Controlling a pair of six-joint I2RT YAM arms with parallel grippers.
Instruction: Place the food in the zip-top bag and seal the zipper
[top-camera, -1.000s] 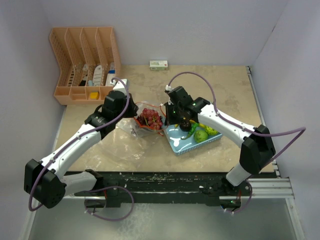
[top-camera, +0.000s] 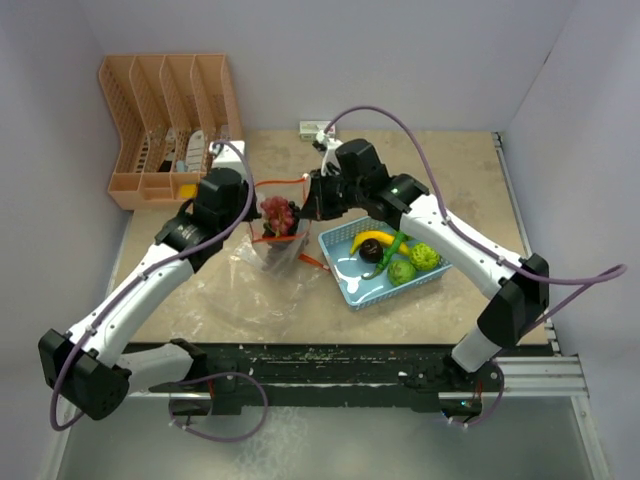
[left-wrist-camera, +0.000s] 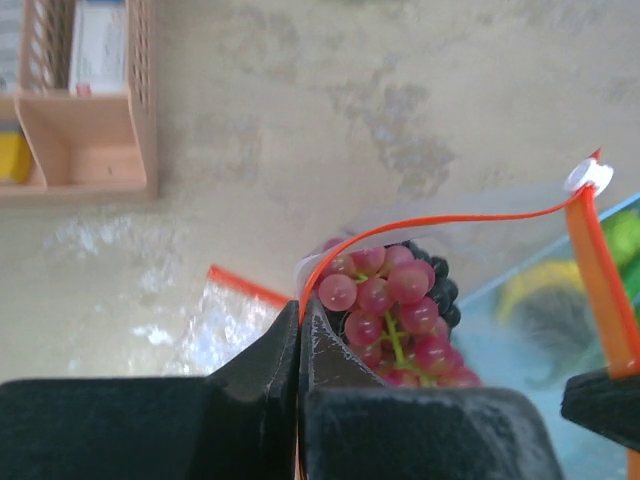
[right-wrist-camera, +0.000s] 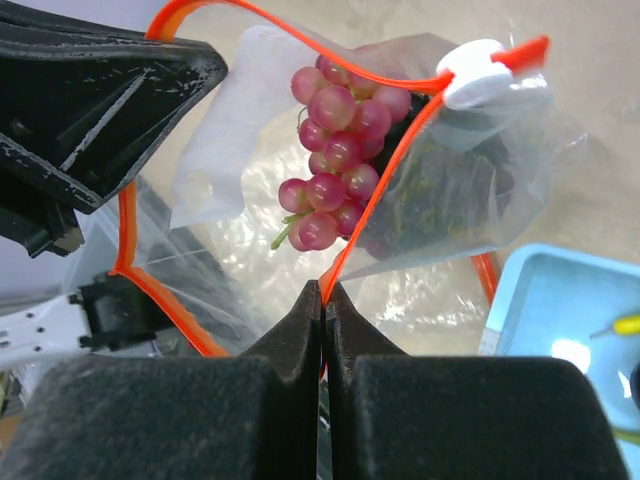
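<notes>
A clear zip bag with an orange zipper rim hangs open between my two grippers, its mouth (top-camera: 281, 182) facing up. Inside rest red grapes (left-wrist-camera: 405, 320) and dark grapes (left-wrist-camera: 446, 292). My left gripper is shut on the orange rim at one side of the mouth. On the opposite side my right gripper is shut on the rim as well. A white slider (right-wrist-camera: 473, 73) sits on the rim at the far corner of the mouth. The bag's lower part hangs below, partly hidden by the arms.
Right of the bag stands a blue basket (top-camera: 354, 291) with a banana (top-camera: 372, 238), a dark round fruit (top-camera: 371, 250) and green produce (top-camera: 425, 257). A compartmented pink organizer (top-camera: 125, 185) is at the back left. Front left of the table is clear except for clear plastic.
Both grippers have moved up and toward the back left, carrying the bag and its grapes with them. The bag's mouth has come away from beside the basket.
</notes>
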